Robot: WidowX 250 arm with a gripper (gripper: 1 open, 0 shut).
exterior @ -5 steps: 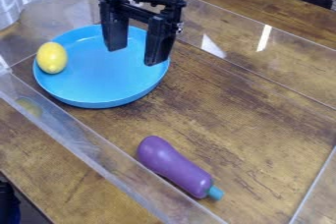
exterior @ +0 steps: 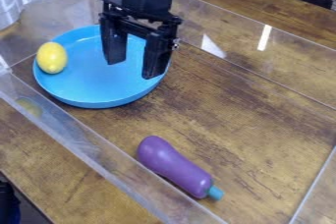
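The black gripper (exterior: pixel 136 49) hangs over a blue plate (exterior: pixel 92 91), its two fingers spread apart with no object seen between them. A yellow object (exterior: pixel 51 57) rests at the plate's left edge. A purple eggplant-like object (exterior: pixel 175 165) with a teal end lies on the wooden table at the lower middle, outside the plate.
The wooden table (exterior: pixel 262 100) is clear to the right of the plate. A clear plastic edge or strip (exterior: pixel 59 144) runs diagonally along the lower left, and another edge shows at the far right.
The gripper has shifted slightly, a little lower and tilted somewhat. The plate, yellow object and purple object have not moved.
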